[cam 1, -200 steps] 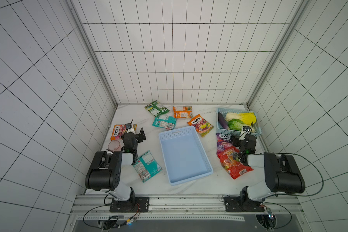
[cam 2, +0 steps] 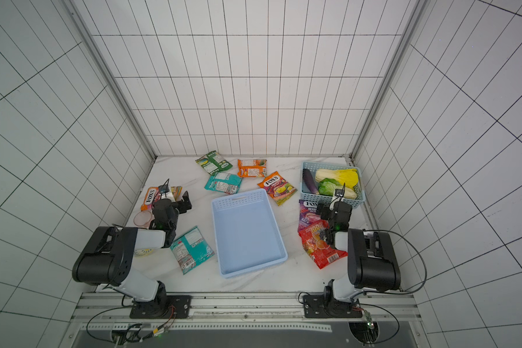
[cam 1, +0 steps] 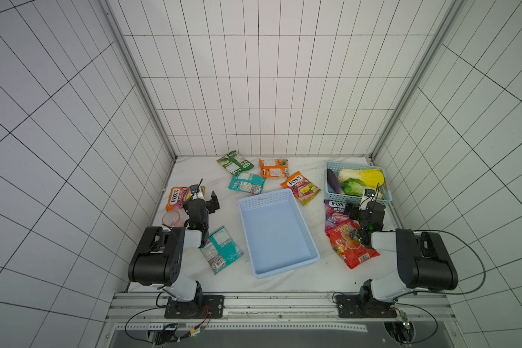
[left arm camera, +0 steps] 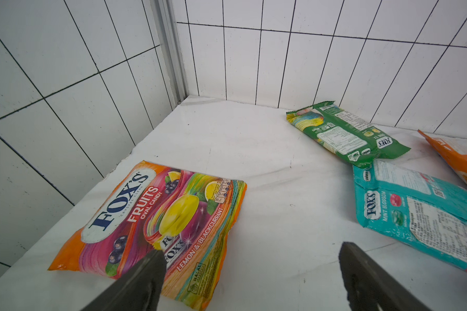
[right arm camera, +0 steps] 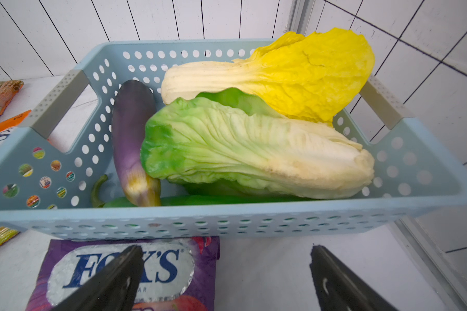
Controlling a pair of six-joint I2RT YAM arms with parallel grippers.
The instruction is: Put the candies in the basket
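An empty blue basket sits centre table. Candy bags surround it: orange lemon-blackcurrant beside my left gripper; green, teal and small orange behind; another orange at back right; a second teal at front left; purple and red by my right gripper. Both grippers stand open with nothing between their fingers.
A perforated basket of vegetables fills the back right corner. A round pinkish item lies by the left arm, partly hidden. Tiled walls enclose the table.
My left arm has shifted very slightly to the right since a second ago. Everything else looks unchanged.
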